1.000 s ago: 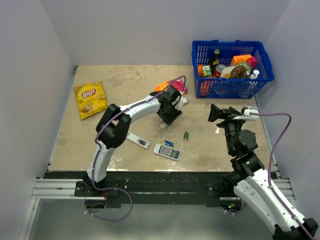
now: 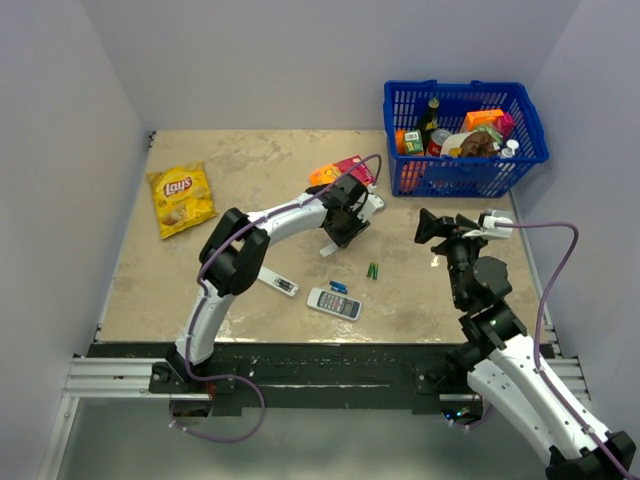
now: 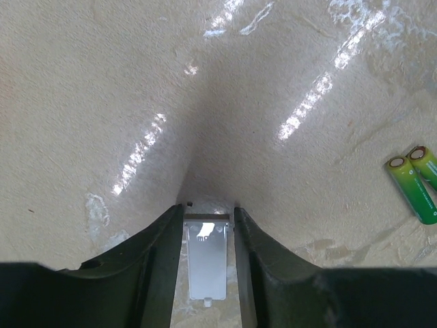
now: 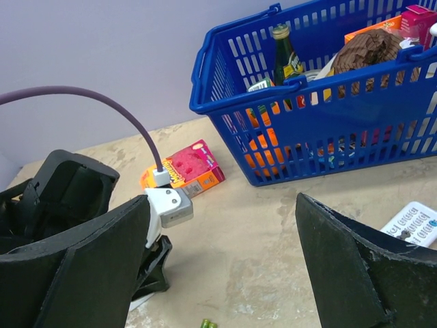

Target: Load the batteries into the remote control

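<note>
A small flat white cover (image 3: 207, 263) lies on the table, its far end between the fingers of my left gripper; these stand part open, close along its sides. From above, the cover (image 2: 328, 250) peeks out beside that gripper. A white remote (image 2: 278, 281) lies to its lower left with a dark slot at its right end. Another remote (image 2: 334, 304) lies keypad up near the front edge. Two blue batteries (image 2: 338, 287) are just above it, and two green batteries (image 2: 373, 271) lie farther right. My right gripper hangs open and empty.
A blue basket (image 4: 328, 99) full of groceries stands at the back right. A pink and orange box (image 4: 184, 169) sits behind the left arm. A yellow chip bag (image 2: 181, 199) lies far left. Near the basket is a white keypad device (image 4: 413, 224). The table's middle right is clear.
Compared with about a second ago, my left arm has shifted slightly right, and more of the white cover shows below its gripper. The right arm has moved barely to the left. Batteries and remotes stay put.
</note>
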